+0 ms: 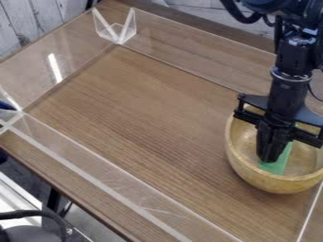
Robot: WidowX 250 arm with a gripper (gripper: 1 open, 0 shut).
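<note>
My black gripper (269, 142) reaches down from the top right into a tan round bowl (252, 178) at the right of the table. A green object (278, 163) lies in the bowl under the fingertips, partly hidden by them. The fingers look close together; whether they grip the green object is unclear.
The wooden table (127, 104) is clear to the left and middle, with clear plastic edging along its sides. A black cable and dark fixture (23, 227) sit at the lower left, off the table.
</note>
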